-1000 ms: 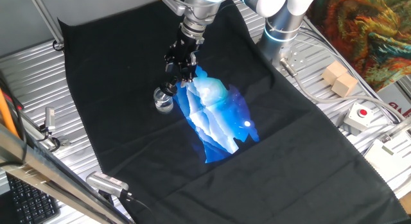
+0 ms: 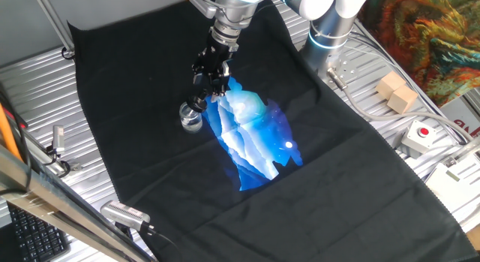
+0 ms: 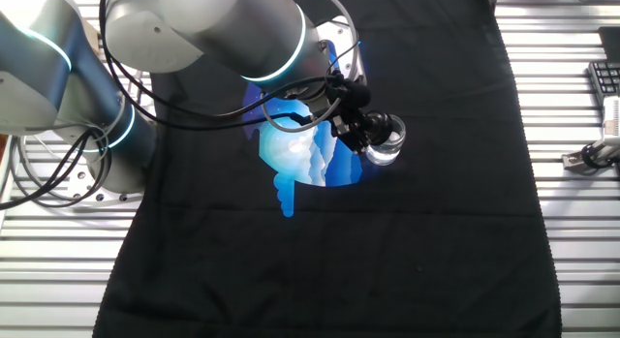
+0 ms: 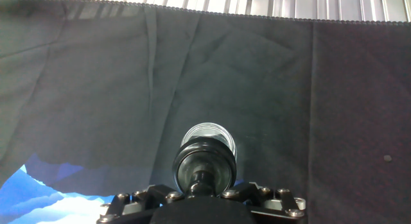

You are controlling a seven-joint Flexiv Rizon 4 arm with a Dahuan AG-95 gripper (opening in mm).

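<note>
A clear glass (image 2: 191, 119) stands on the black cloth beside the blue printed picture (image 2: 251, 131). My gripper (image 2: 210, 85) reaches down at the glass, and a round black cup-shaped piece (image 4: 204, 166) on a short stem sticks out from its middle. In the wrist view this piece covers most of the glass (image 4: 209, 129), leaving the far rim showing. Dark jointed fingers (image 4: 125, 201) spread to either side at the bottom edge; their tips are hard to make out. Seen from the other side, the black piece meets the glass (image 3: 386, 144) near its mouth; whether they touch I cannot tell.
Black cloth (image 2: 150, 164) lies wide and bare around the glass. Two wooden blocks (image 2: 396, 93) and a red-button box (image 2: 418, 137) sit on the ribbed table at right. A small camera (image 2: 126, 215) stands at the front left edge. Cables (image 3: 223, 120) hang along the arm.
</note>
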